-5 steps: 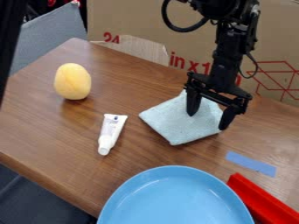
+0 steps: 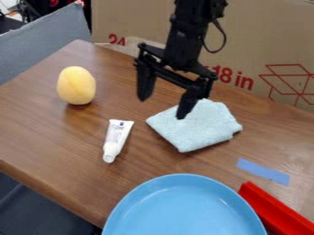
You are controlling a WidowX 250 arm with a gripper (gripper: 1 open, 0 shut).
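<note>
My black gripper [image 2: 164,100] is open above the table, over the upper left edge of a folded pale blue cloth [image 2: 196,129], with nothing visible between its fingers. The cloth lies flat on the wooden table [image 2: 50,128]. A white tube [image 2: 117,139] lies left of the cloth, and a yellow egg-shaped object [image 2: 76,84] stands further left.
A light blue plate [image 2: 185,216] fills the front middle. A red object [image 2: 276,211] lies at the front right, with a strip of blue tape [image 2: 263,172] behind it. A cardboard box [image 2: 270,46] closes off the back. The left part of the table is mostly clear.
My gripper has risen and moved left, away from the right part of the cloth. The cloth remains in about the same place.
</note>
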